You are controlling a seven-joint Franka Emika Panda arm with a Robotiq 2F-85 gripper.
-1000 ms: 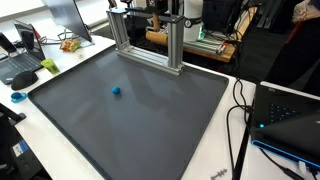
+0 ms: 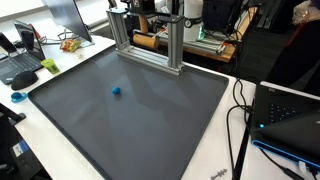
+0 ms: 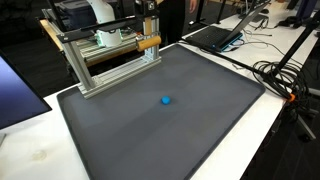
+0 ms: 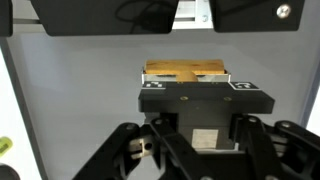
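Note:
An orange-tan wooden piece shows in the wrist view as a crossbar with a short stem running down to my gripper. The gripper's dark fingers are shut on that stem; the grasped part itself is hidden. In exterior view 2 the wooden piece hangs by the right end of the metal frame, below the dark gripper. Exterior view 1 shows the wooden piece low behind the far edge of the mat, partly near the frame's post. A small blue object lies alone on the grey mat.
The metal frame stands along the mat's edge, close to the gripper. A laptop, a yellow-green item and cables lie off to the side. Most of the mat is bare.
In exterior view 1 the wooden piece has shifted slightly left and down. The blue object and the frame have stayed where they were.

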